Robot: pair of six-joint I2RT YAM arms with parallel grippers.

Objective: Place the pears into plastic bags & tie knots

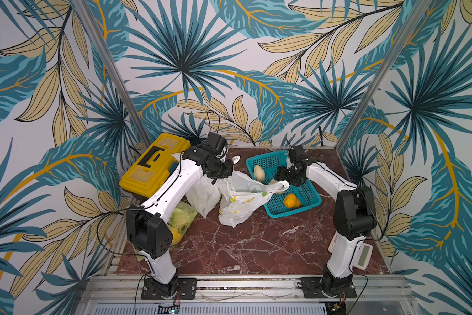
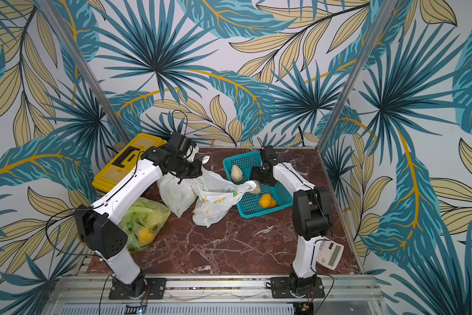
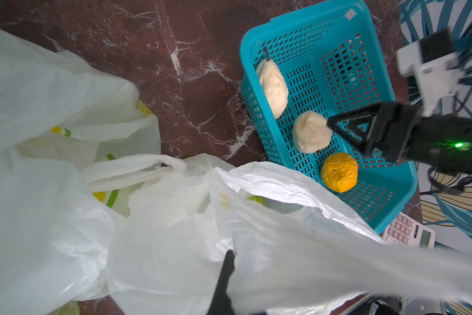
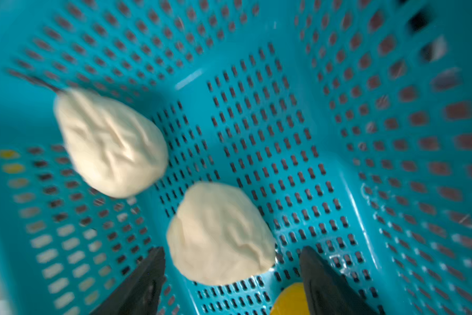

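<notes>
Two pale pears lie in the blue basket (image 2: 262, 211). One pear with a stem (image 3: 272, 88) rests by the basket's left wall; the other pear (image 4: 220, 233) is nearer its middle. Over this second pear, my right gripper is open, its fingers apart on either side below the pear, not touching it visibly. A white plastic bag (image 1: 241, 207) hangs from my left gripper (image 1: 229, 169), which appears shut on its film; a white tuft pokes out past it. Only a dark fingertip (image 3: 226, 278) shows in the left wrist view. The bag's far corner drapes over the basket's edge.
A yellow-orange fruit (image 3: 339, 172) sits in the basket. Another white bag (image 2: 178, 193) stands left, near a green bag with an orange fruit (image 2: 144, 223). A yellow toolbox (image 1: 154, 165) is back left, a calculator (image 2: 330, 254) front right. The front middle table is clear.
</notes>
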